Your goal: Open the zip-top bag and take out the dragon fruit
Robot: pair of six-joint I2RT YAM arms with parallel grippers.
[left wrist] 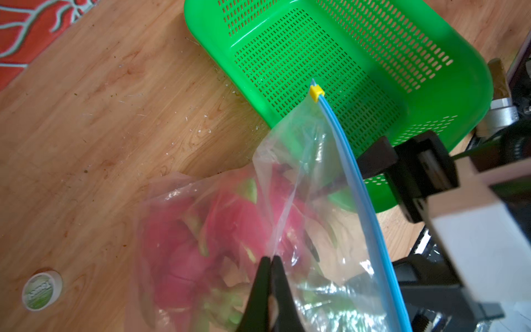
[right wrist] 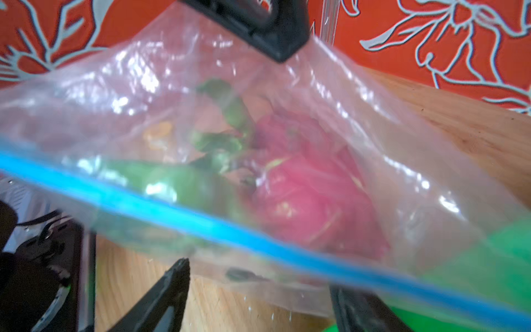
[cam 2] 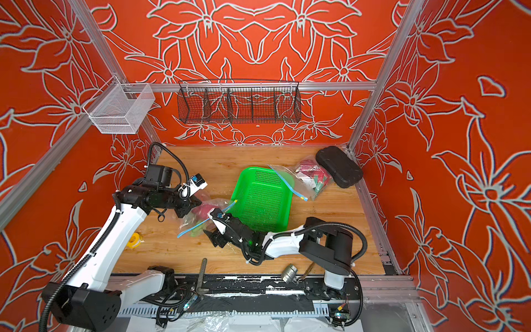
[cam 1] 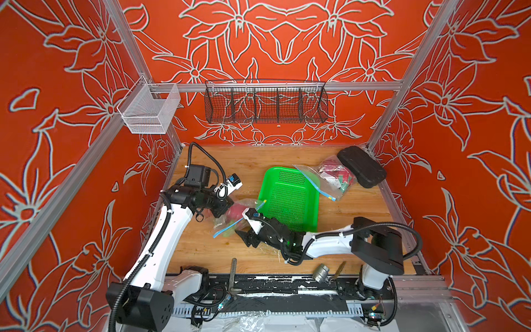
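Observation:
The clear zip top bag has a blue zip strip with a yellow slider at one end. Pink dragon fruit with green tips shows through its film. My left gripper is shut above the bag, with film drawn up to its fingertips in the right wrist view; it seems to pinch that film. Close to the zip side is my right gripper, open, its fingers partly beyond the blue strip. Whether a finger lies inside the bag or under it I cannot tell. The mouth's opening is unclear.
A green basket stands just right of the bag, apparently empty. To the right of it lie another zip bag with pink contents and a black pouch. Bare wood is free at the back left.

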